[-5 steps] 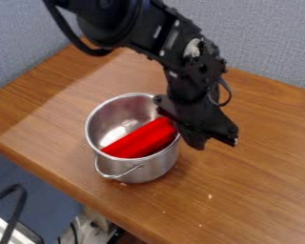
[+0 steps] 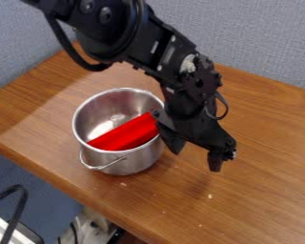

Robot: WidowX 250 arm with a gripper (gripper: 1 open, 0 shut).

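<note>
A steel pot (image 2: 96,161) with a wire handle stands on the wooden table at the left of centre. A red object (image 2: 121,134) lies inside it, leaning along its right side. My black gripper (image 2: 193,152) hangs at the pot's right side, its fingers open and low over the bare table, with nothing seen between them.
The wooden table (image 2: 251,200) is clear to the right and in front. Its left edge runs beside the pot, with dark cables and a white item (image 2: 5,233) beyond it at the lower left.
The pot has shifted left, away from where it stood. My gripper has moved down and slightly left, to beside the pot, and the red object shows less covered.
</note>
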